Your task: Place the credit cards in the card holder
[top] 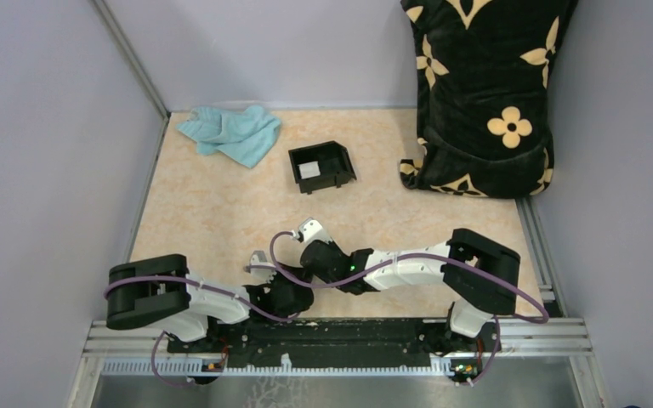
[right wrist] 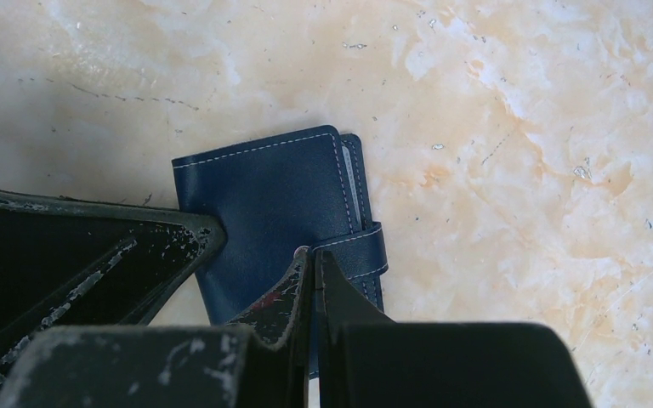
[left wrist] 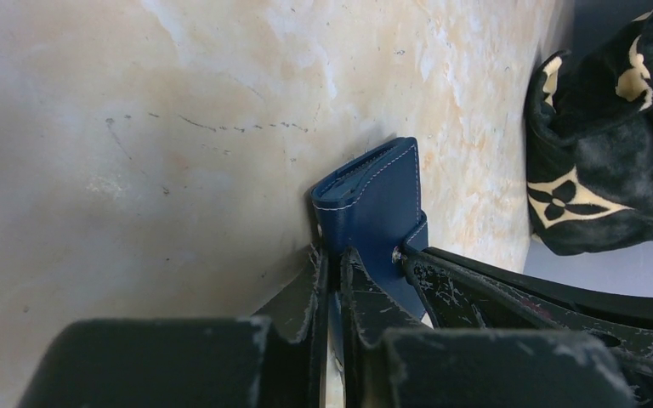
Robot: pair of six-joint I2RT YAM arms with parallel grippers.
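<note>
The navy card holder [right wrist: 259, 183] lies folded, its strap [right wrist: 353, 252] wrapped over the open side. A thin grey edge [right wrist: 351, 181] shows between the covers; I cannot tell whether it is a card. My left gripper is shut on the holder's spine side. Over the strap's snap, the tips of my right gripper are shut together, with nothing visible between them. The left wrist view shows the holder [left wrist: 374, 200] edge-on, with a right finger [left wrist: 421, 262] against the snap. From above, both arms hide the holder.
A black open box [top: 332, 161] with a white piece [top: 309, 170] inside stands at the back middle. A light blue cloth [top: 234, 132] lies back left, and a black patterned cushion [top: 485, 93] leans at back right. Bare table surrounds the holder.
</note>
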